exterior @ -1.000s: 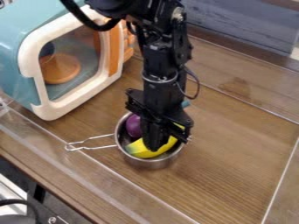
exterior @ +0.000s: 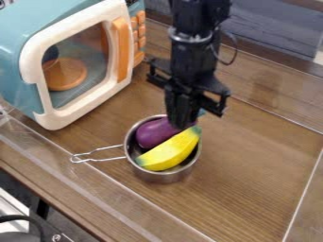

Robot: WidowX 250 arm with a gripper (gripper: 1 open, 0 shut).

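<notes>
A small steel pot point(exterior: 161, 173) with a wire handle stands on the wooden table, holding a purple eggplant point(exterior: 157, 131) and a yellow banana point(exterior: 169, 152). The black gripper point(exterior: 190, 113) hangs just above the pot, over the eggplant's upper end. Whether its fingers are open, and whether anything is between them, cannot be made out clearly.
A toy microwave point(exterior: 38, 38) in light blue, white and orange stands at the back left. The table point(exterior: 252, 170) is clear to the right. A dark cable lies at the lower left edge.
The gripper has risen and moved back, uncovering the eggplant and banana in the pot.
</notes>
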